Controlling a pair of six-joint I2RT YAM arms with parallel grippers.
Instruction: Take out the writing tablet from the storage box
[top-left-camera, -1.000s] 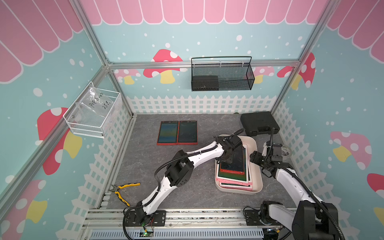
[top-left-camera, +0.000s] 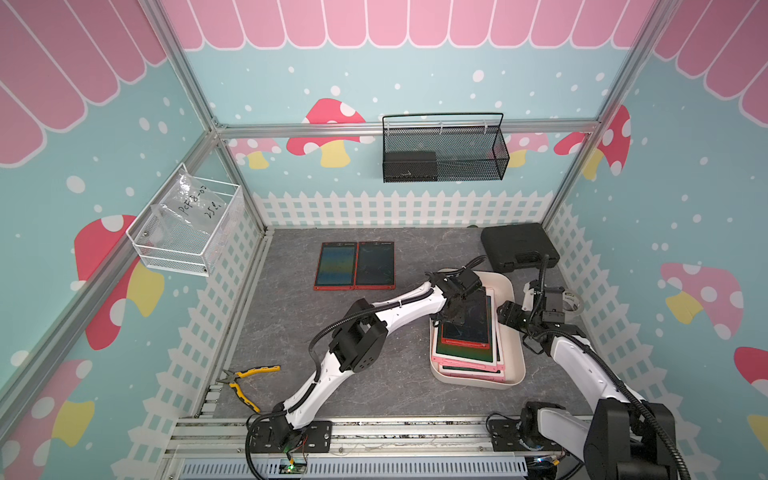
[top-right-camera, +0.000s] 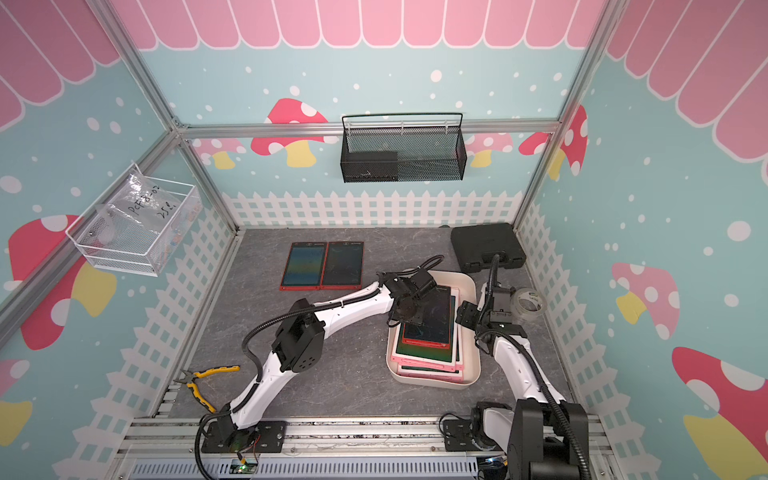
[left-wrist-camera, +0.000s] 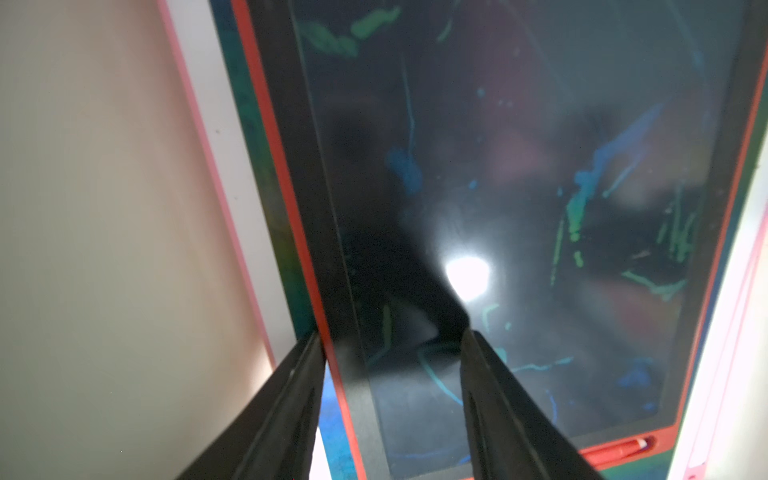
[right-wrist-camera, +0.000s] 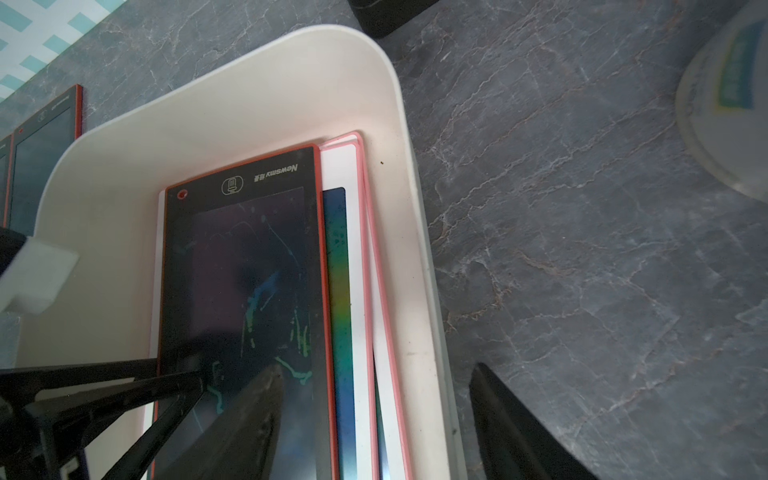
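A red-framed black writing tablet (right-wrist-camera: 240, 280) lies on top of a stack of pink-and-white tablets (right-wrist-camera: 356, 280) inside the cream storage box (top-left-camera: 518, 352). My left gripper is open above it in the left wrist view, one finger (left-wrist-camera: 280, 408) at the tablet's red long edge and the other finger (left-wrist-camera: 496, 392) over its dark screen. Whether the tips touch is unclear. At the box's right wall, my right gripper stands open, its fingers on either side of the rim, nothing gripped. In the top views the left arm covers part of the tablet.
Two red-framed tablets (top-left-camera: 375, 265) lie side by side on the table behind and left of the box. A black case (top-left-camera: 520, 245) and a tape roll (top-right-camera: 527, 302) stand at the right. Yellow-handled pliers (top-left-camera: 254, 371) lie front left; the table's left-middle is clear.
The left gripper has shifted very slightly over the tablet. My right gripper has crept a little to the left toward the box. The tablet has stayed in place.
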